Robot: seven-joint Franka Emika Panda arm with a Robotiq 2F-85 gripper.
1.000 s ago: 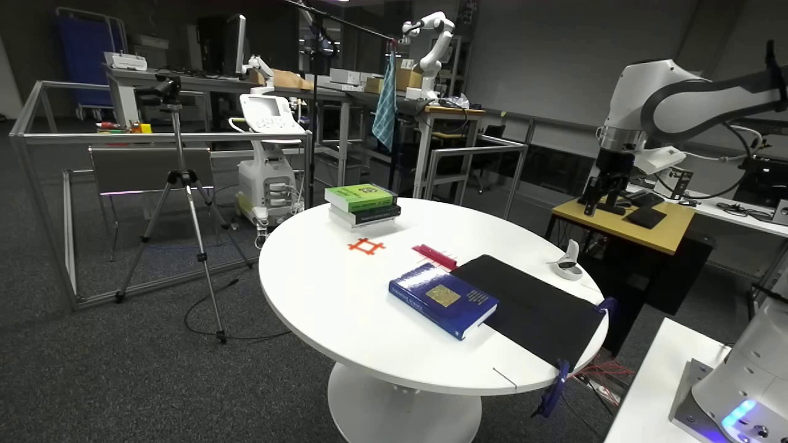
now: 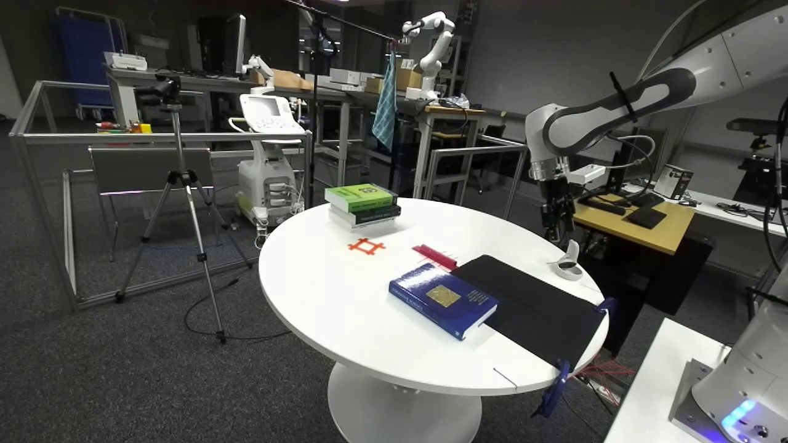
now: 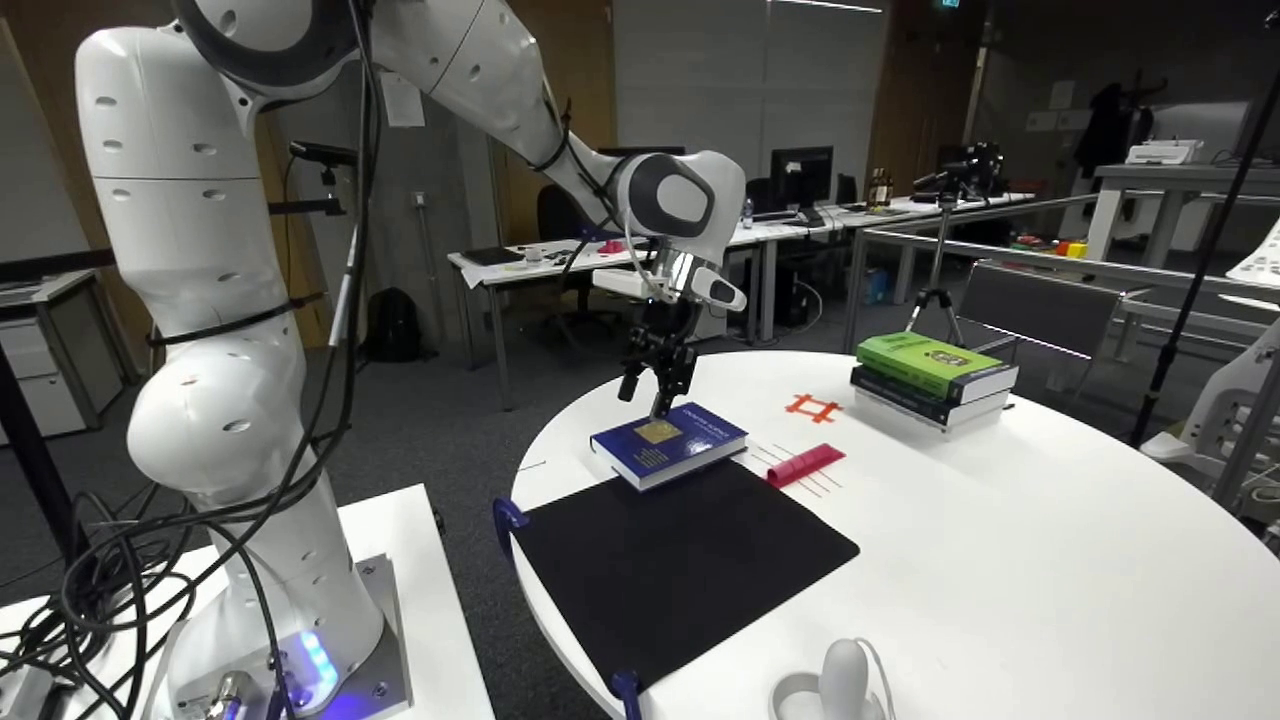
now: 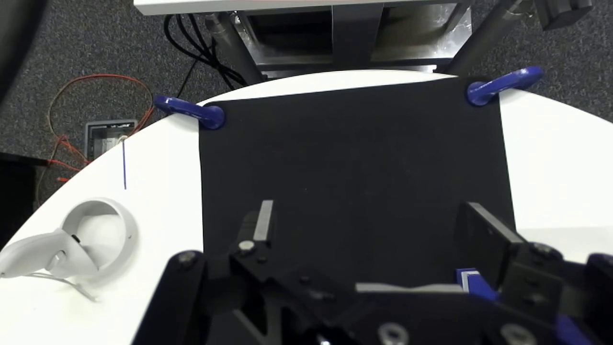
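Note:
My gripper is open, its two fingers (image 4: 263, 223) spread wide with only the black mat (image 4: 356, 155) visible below the gap. In the second exterior view the gripper (image 3: 654, 390) appears in front of or above the blue book (image 3: 702, 442); the exact height is hard to judge. That thick book lies flat, partly on the mat's edge and partly on the white table (image 2: 317, 288). Only a blue corner of the book (image 4: 481, 285) peeks past the gripper body in the wrist view. A stack of books, green one (image 2: 362, 196) on top, sits farther off.
Blue clamps (image 4: 505, 83) hold the mat at the table edge. A white ring-shaped controller (image 4: 103, 235) rests beside the mat. A crimson strip (image 2: 436, 257) and an orange tape mark (image 2: 366, 247) lie on the table. Free table surface stretches around the book stack.
The arm has swung leftward in the first exterior view, and the gripper has come closer to the table and sits lower in the picture. Book, stack and mat stay where they were.

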